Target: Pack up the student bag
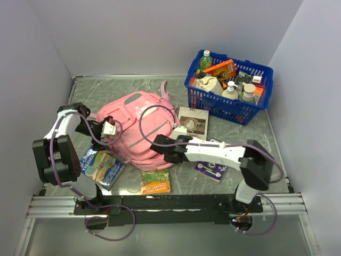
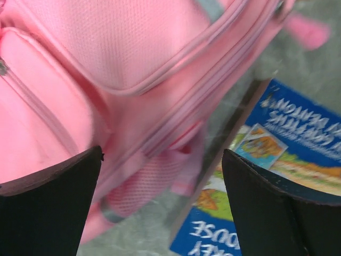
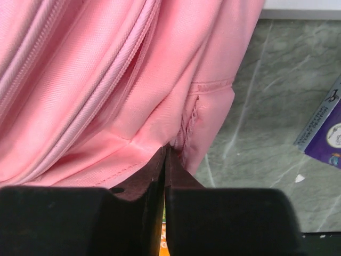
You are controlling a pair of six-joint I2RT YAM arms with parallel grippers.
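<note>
The pink bag lies on the grey table, its front panel up. Over its left edge, my left gripper stands open, with bag fabric and a strip of table below the wide gap. In the top view my right gripper is at the bag's lower right edge. Its fingers are close together with their tips against the pink fabric; whether any cloth is pinched cannot be seen. A blue treehouse book lies beside the bag's lower left side. Below the bag is a green and orange book.
A blue basket full of bottles and packets stands at the back right. A brown-and-white book lies right of the bag, and a purple box lies beneath the right arm. Bare table shows at the right.
</note>
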